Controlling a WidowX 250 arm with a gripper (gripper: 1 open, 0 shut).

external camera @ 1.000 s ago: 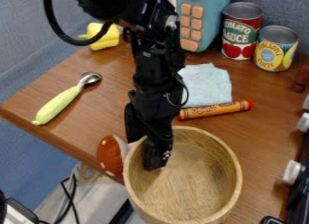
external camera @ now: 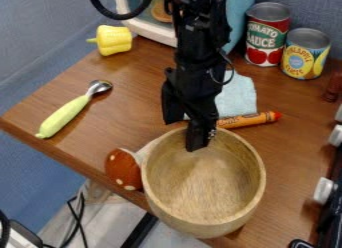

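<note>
The black gripper (external camera: 191, 124) hangs over the back rim of a wooden bowl (external camera: 203, 192); whether its fingers are open or shut, or hold the rim, is hard to tell. The bowl's inside looks empty. An orange and white object (external camera: 123, 170) lies against the bowl's left side. Behind the bowl lie an orange crayon (external camera: 249, 120) and a folded light-blue cloth (external camera: 235, 96).
A green-handled scoop (external camera: 64, 114) lies on the table (external camera: 120, 107) at left. A yellow object (external camera: 112, 38), a tomato can (external camera: 267, 34), a yellow can (external camera: 305, 54) and a teal appliance (external camera: 235, 12) stand at the back. Black equipment with white knobs lines the right edge.
The gripper has risen and moved back from inside the bowl's left part to over its back rim. The bowl has stayed nearly in place.
</note>
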